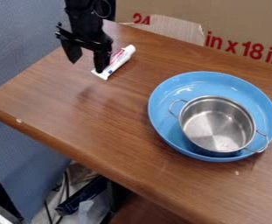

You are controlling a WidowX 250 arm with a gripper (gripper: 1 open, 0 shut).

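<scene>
My black gripper (86, 54) hangs at the upper left, over the back of the wooden table, with its fingers parted on either side of a gap. A white toothpaste tube (114, 63) with red and blue print lies on the table just right of the gripper, partly behind its right finger; whether the finger touches it I cannot tell. A steel pot (216, 124) with two handles sits on a blue plate (173, 96) at the right.
The wooden table (103, 122) is clear in its middle and front left. A cardboard box (232, 35) stands along the back. The table's left edge drops to a cluttered floor.
</scene>
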